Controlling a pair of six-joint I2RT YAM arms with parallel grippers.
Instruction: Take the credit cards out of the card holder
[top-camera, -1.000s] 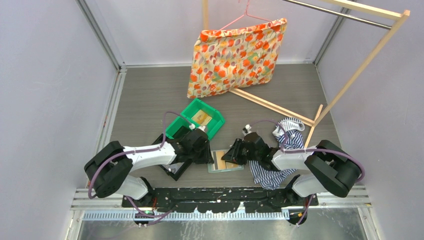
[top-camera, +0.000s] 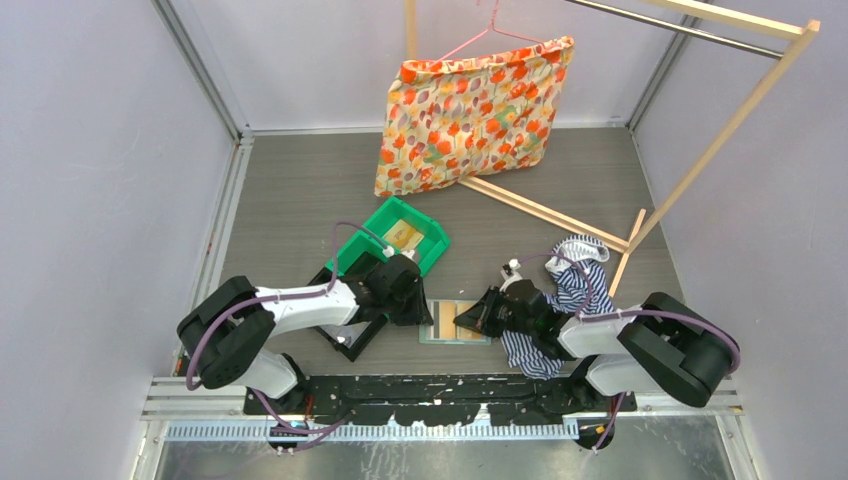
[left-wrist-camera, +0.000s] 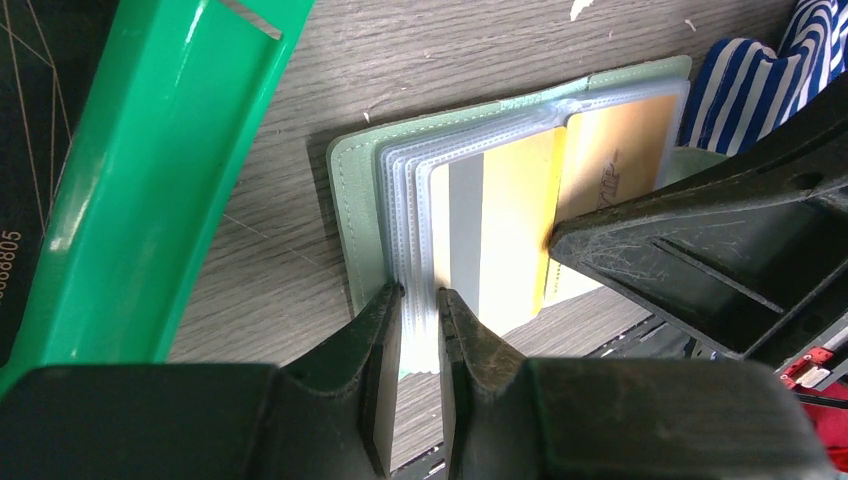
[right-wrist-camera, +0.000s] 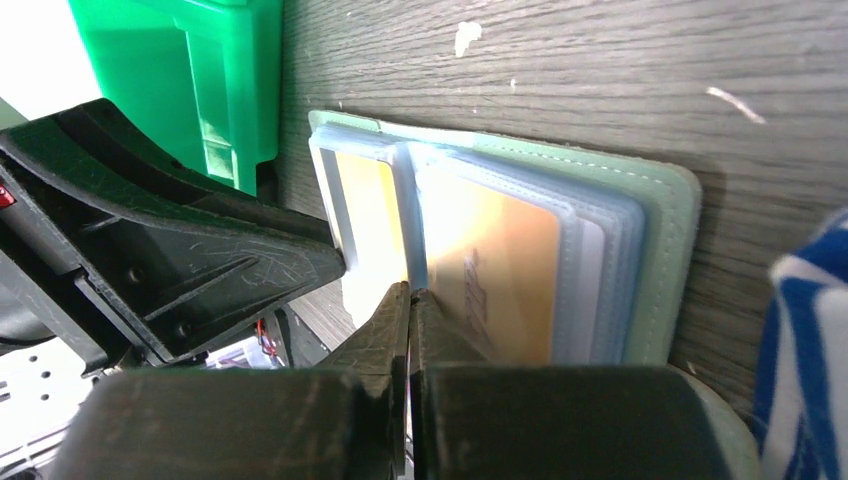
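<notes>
The pale green card holder (left-wrist-camera: 360, 205) lies open on the table, its clear sleeves holding cards. A gold card with a grey stripe (left-wrist-camera: 510, 220) is in its left half, and another gold card (right-wrist-camera: 500, 255) is in the right half. My left gripper is at the left sleeves, its fingers a little apart with the sleeves' edge showing between them. Over the right half, my right gripper is shut, with its tips against the right card's sleeve and nothing visible between them. The arms partly hide the holder in the top view.
A green bin (top-camera: 433, 238) with a card-like item (top-camera: 403, 235) in it stands behind the left arm, beside a dark tray (top-camera: 352, 345). Striped cloth (top-camera: 530, 355) lies under the right arm. A wooden rack with flowered fabric (top-camera: 470, 115) is at the back.
Both grippers have moved a little to the right, the right one farther. The card holder has shifted slightly right and turned a bit straighter.
</notes>
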